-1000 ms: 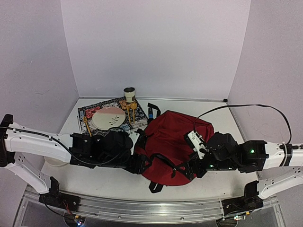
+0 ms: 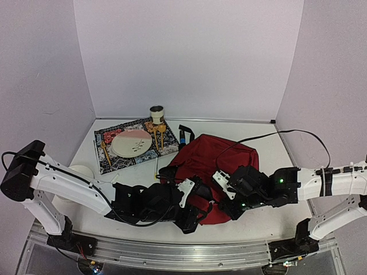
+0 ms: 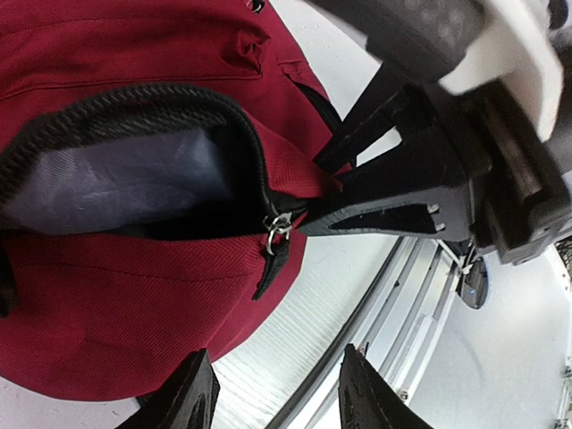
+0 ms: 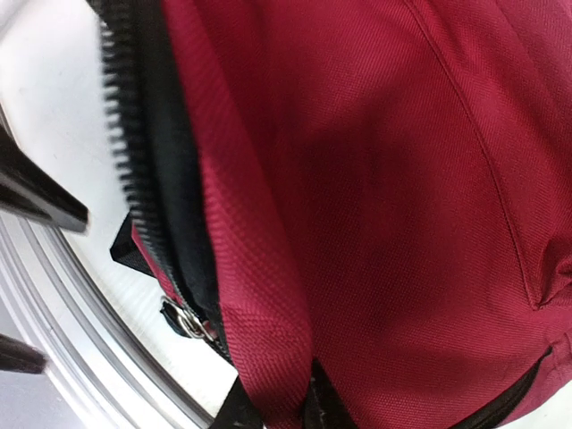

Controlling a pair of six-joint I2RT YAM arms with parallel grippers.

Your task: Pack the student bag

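The red bag [image 2: 206, 157] lies on the table with its black-zippered opening facing the front. In the left wrist view the mouth gapes, showing a dark lining [image 3: 152, 174] and the metal zipper pull [image 3: 279, 228] at one corner. My right gripper is shut on the folded red edge beside the zipper, which rises between its fingers. My left gripper stands open at the bag's front left, its two fingertips well apart with nothing between them. From the right wrist view, two left fingers show at the side, clear of the cloth.
A patterned placemat [image 2: 106, 163] at the back left carries a round plate [image 2: 131, 144] and wooden cutlery [image 2: 162, 133]. A cup [image 2: 156, 114] stands at its far edge. Another white round item [image 2: 81, 171] is partly hidden by the left arm. Table right of the bag is clear.
My left gripper has moved right and toward the front, close to the bag's mouth. The right gripper has shifted slightly left, and the bag's opening edge now stands more raised.
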